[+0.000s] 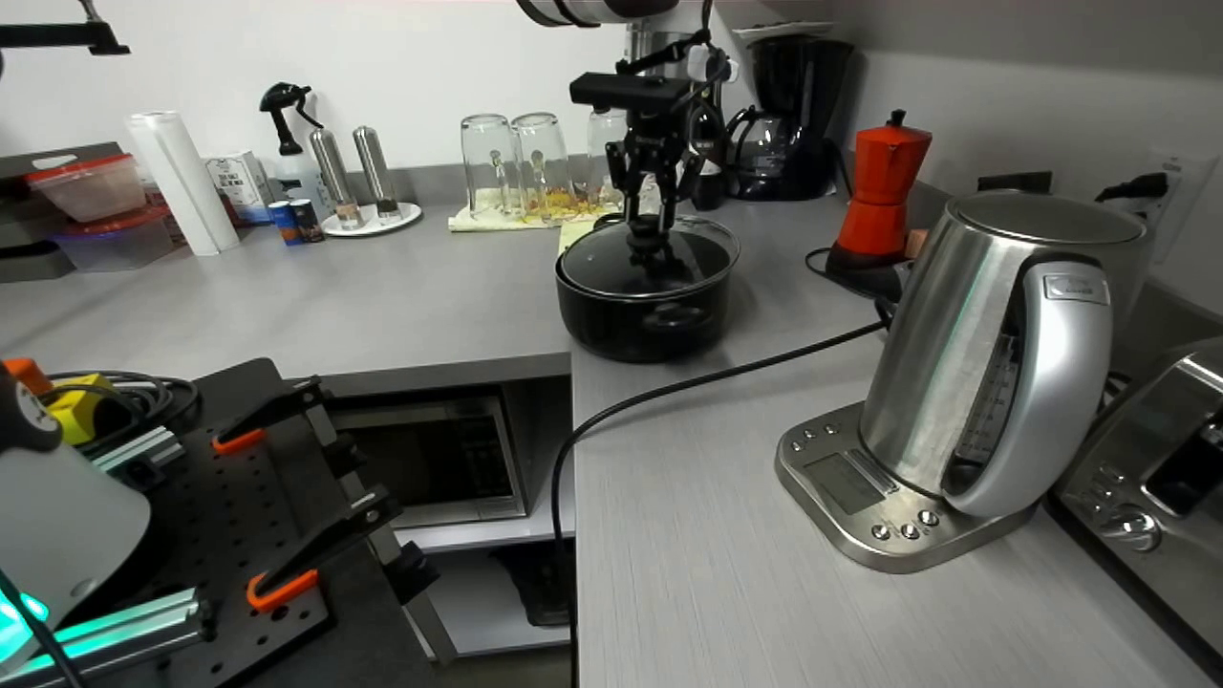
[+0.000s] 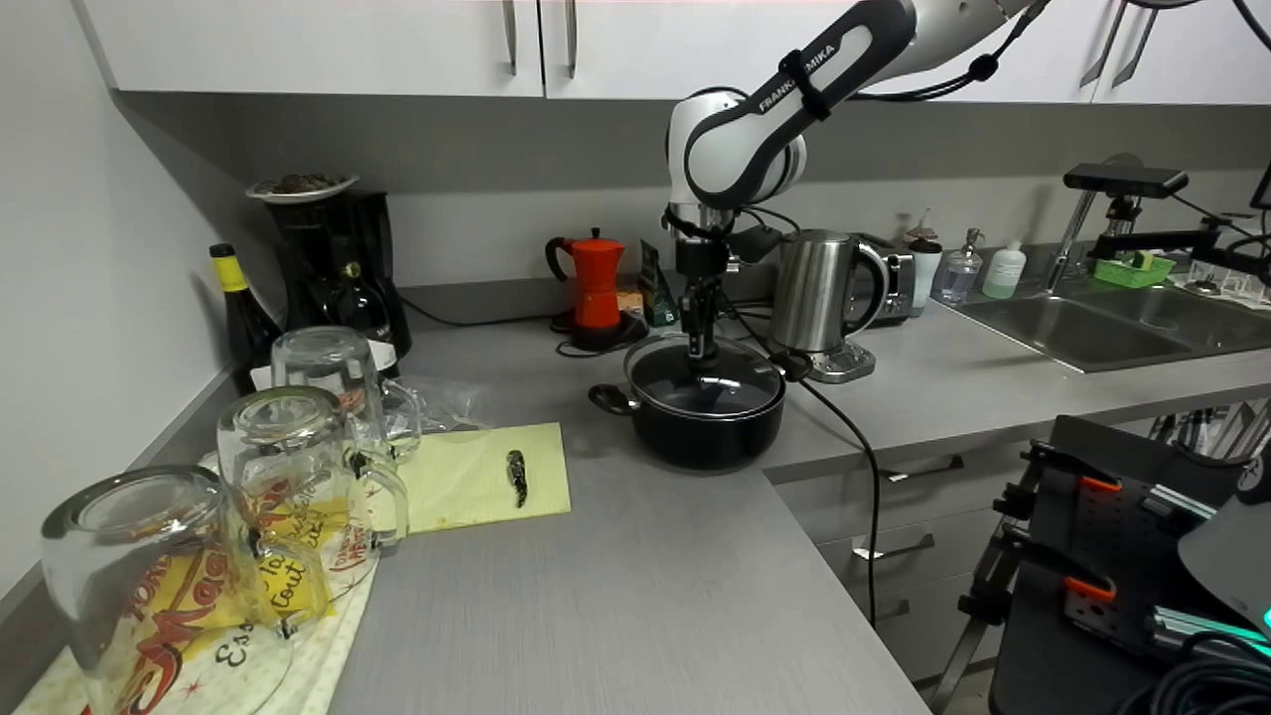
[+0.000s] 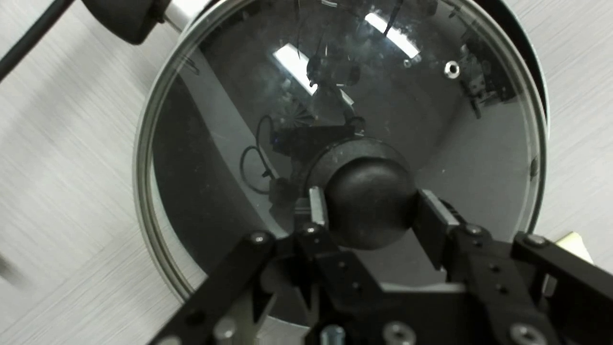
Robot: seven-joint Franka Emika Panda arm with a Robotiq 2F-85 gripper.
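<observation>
A black pot [image 1: 644, 327] stands at the inner corner of the counter, its glass lid [image 2: 747, 383] resting on top. In the wrist view the lid [image 3: 480, 172] sits slightly off-centre, leaving a thin dark crescent of the pot [image 3: 520, 31] showing at the upper right. My gripper is shut on the round black lid knob [image 3: 370, 198], one finger on either side. From outside, the gripper [image 2: 703, 353] points straight down onto the lid's middle. The pot's inside is hard to make out through the dark, reflecting glass.
A steel kettle [image 1: 975, 355] and a red moka pot [image 2: 596, 282] stand nearby. A black cable [image 1: 699, 380] runs past the pot and over the counter edge. Glass mugs [image 2: 292, 441] and a yellow cloth [image 2: 459, 477] lie to the other side. The counter in front of the cloth is clear.
</observation>
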